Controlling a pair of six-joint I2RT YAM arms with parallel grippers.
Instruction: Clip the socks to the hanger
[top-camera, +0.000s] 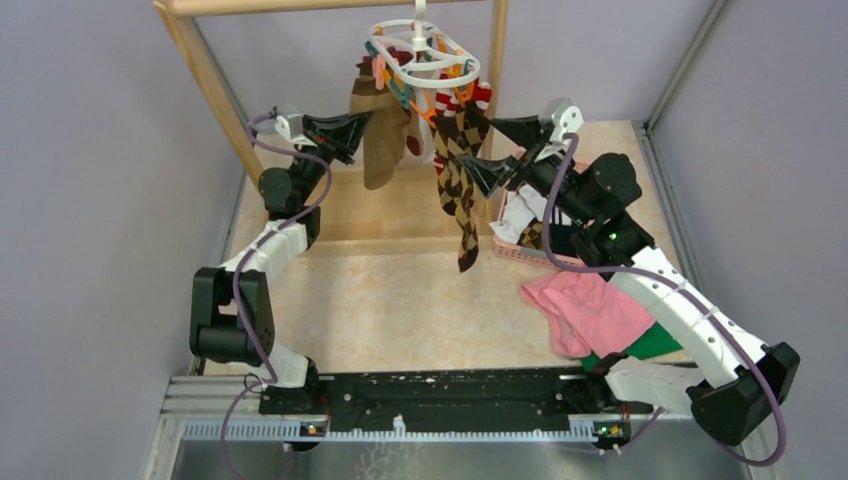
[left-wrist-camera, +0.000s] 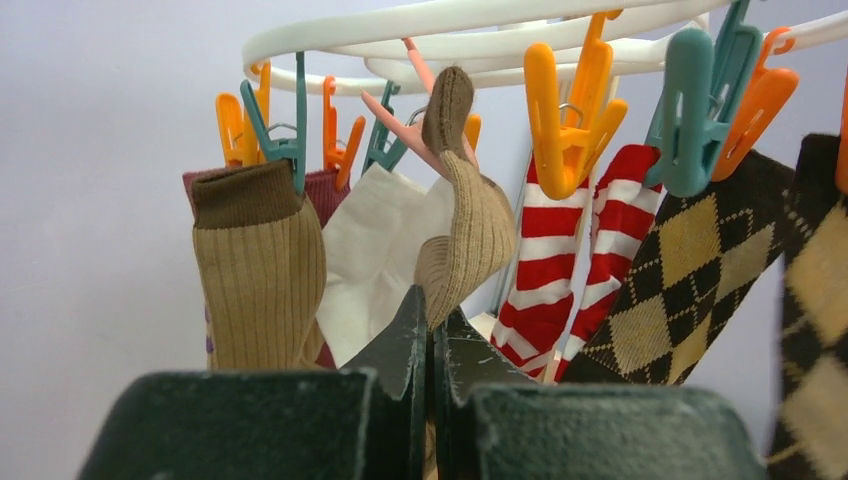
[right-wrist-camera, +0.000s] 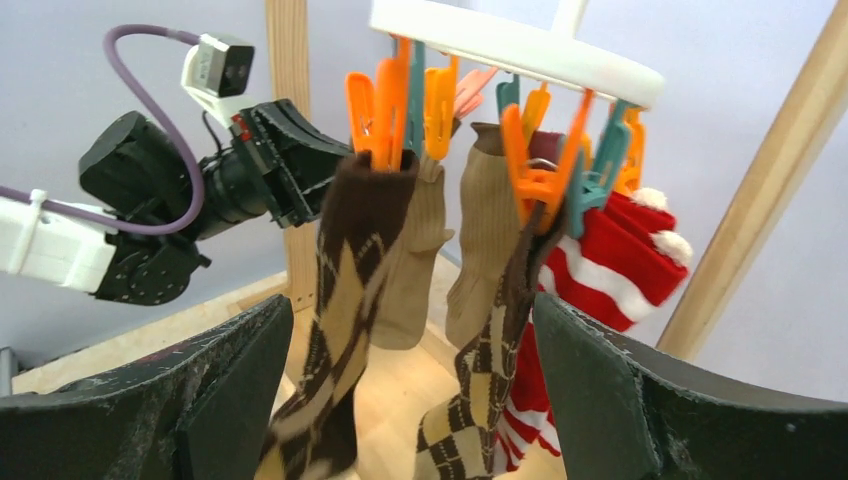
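Note:
The white hanger (top-camera: 425, 82) with coloured clips hangs from the wooden frame. In the left wrist view, a tan-brown sock (left-wrist-camera: 482, 225) hangs from a pink clip (left-wrist-camera: 428, 150), and my left gripper is shut on its cloth. The matching brown sock (left-wrist-camera: 258, 260) hangs to its left from a teal clip. My right gripper stands open, its fingers wide apart. Beyond its fingers, a brown argyle sock (right-wrist-camera: 350, 245) hangs from an orange clip (right-wrist-camera: 385, 105), and another argyle sock (right-wrist-camera: 490, 345) hangs to its right.
Red-and-white striped socks (left-wrist-camera: 545, 260) and a white sock (left-wrist-camera: 385, 250) also hang on the hanger. A pink basket (top-camera: 525, 255) with more socks stands below the right arm. Pink cloth (top-camera: 595, 312) lies on the table, whose front middle is clear.

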